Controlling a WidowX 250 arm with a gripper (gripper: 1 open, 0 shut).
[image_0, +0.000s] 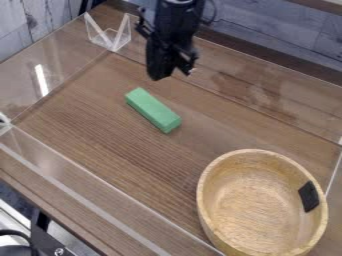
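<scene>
My gripper (158, 66) is at the top middle, held over the wooden table, with its fingertips above and behind a green block (154, 110). The fingers look close together, and I see nothing held in them. The green block lies flat and uncovered on the table, apart from the gripper.
A large round wooden bowl (262, 168) with a dark patch sits at the lower right. Clear plastic pieces are at the upper left corner and left edge. The lower left of the table is free.
</scene>
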